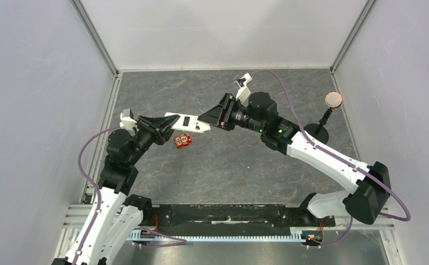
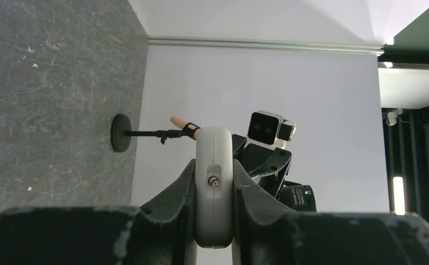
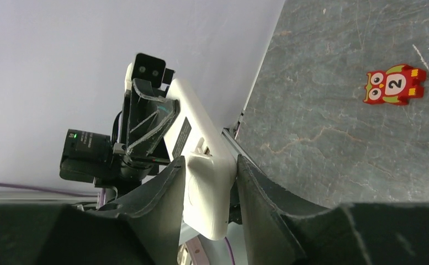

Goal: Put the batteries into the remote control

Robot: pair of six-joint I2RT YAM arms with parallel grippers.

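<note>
The white remote control (image 1: 187,122) is held level between both arms in the top view. My left gripper is shut on one end of it, which fills the space between its fingers in the left wrist view. At the other end, my right gripper has its fingers around the rounded white end (image 3: 206,204); it looks part open, and whether it grips is unclear. In the right wrist view a dark slot shows on the remote's face. I cannot make out loose batteries.
A red owl block (image 1: 182,141) marked 2 lies on the grey floor below the remote. A black stand with a round head (image 1: 319,132) stands at the right. The rest of the floor is largely clear, with walls around it.
</note>
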